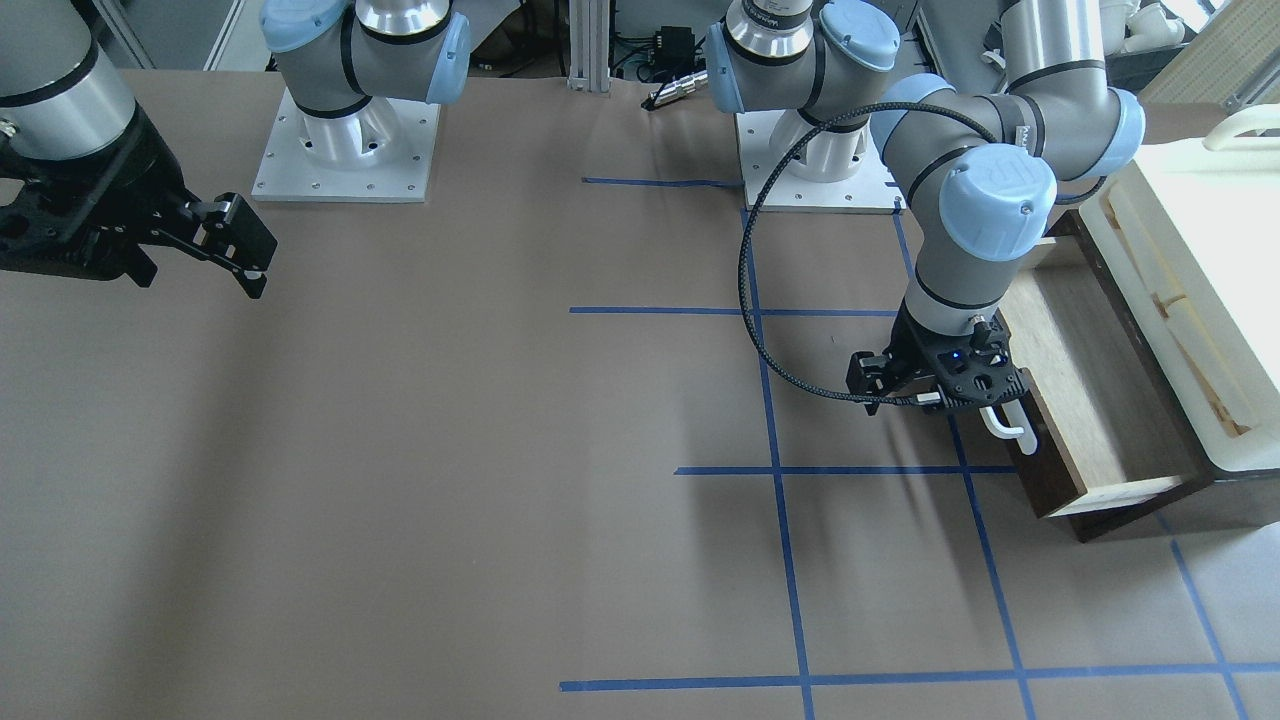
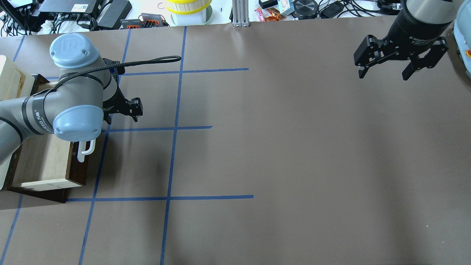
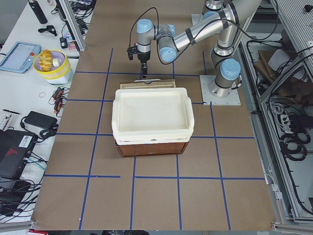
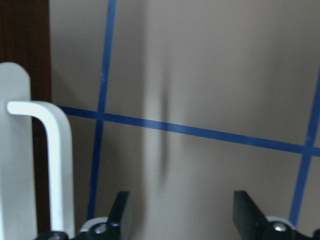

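Note:
A wooden box (image 3: 151, 149) with a white lid (image 3: 152, 115) has an open drawer (image 1: 1104, 420) with a white handle (image 4: 60, 170) on its dark front. The black gripper is beside the handle, low over the floor, its fingers apart with nothing seen between them. In the camera front view it hides part of the handle (image 1: 1011, 426); in the camera top view the handle (image 2: 86, 150) shows below the arm.
Another arm's black gripper (image 2: 399, 55) hangs at the far right of the camera top view. Further arm bases stand at the back. The taped floor (image 1: 516, 480) in front of the drawer is clear.

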